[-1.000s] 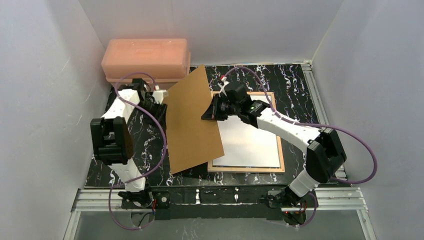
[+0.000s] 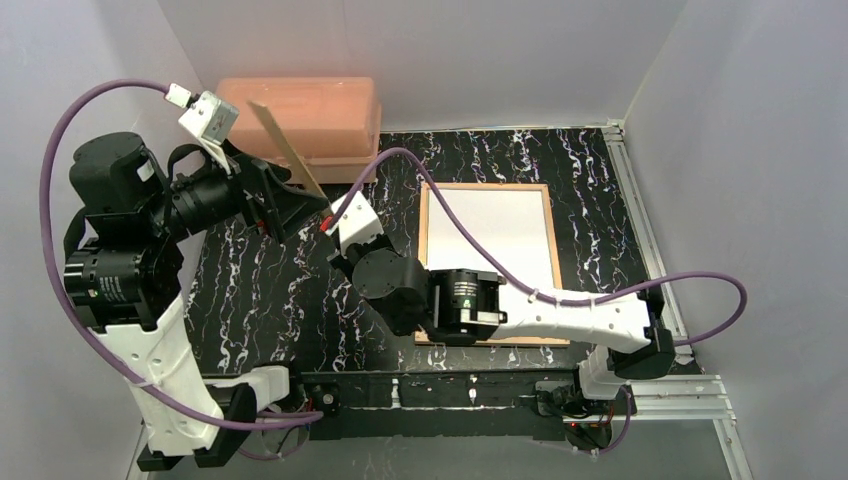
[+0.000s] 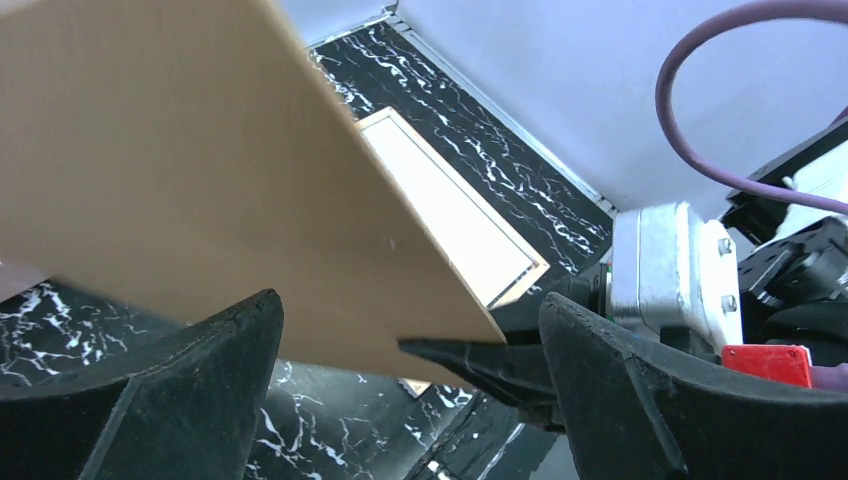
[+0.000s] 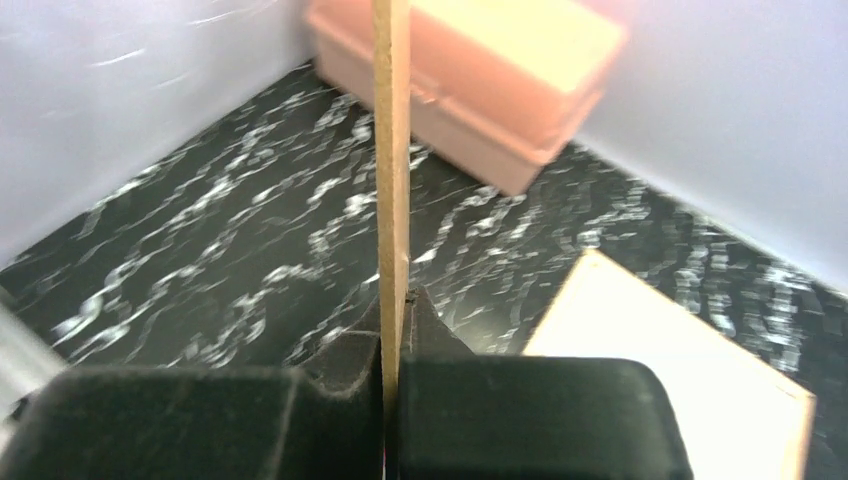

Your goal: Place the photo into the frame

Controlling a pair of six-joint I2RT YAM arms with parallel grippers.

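The brown backing board is held up off the table and seen nearly edge-on from above. My right gripper is shut on its edge, and the board rises between the fingers. In the left wrist view the broad brown face of the board fills the upper left, close to the camera. My left gripper is open, its fingers apart on either side of the board's lower part, with nothing gripped. The wooden frame lies flat on the table with a white sheet in it, partly hidden by my right arm.
A translucent orange box stands at the back left, just behind the board and my left gripper. The black marbled table is bare at left front. Grey walls enclose the sides and back.
The board has swung from showing its broad face to nearly edge-on and moved left with my right gripper. My left arm has risen and come up to the board.
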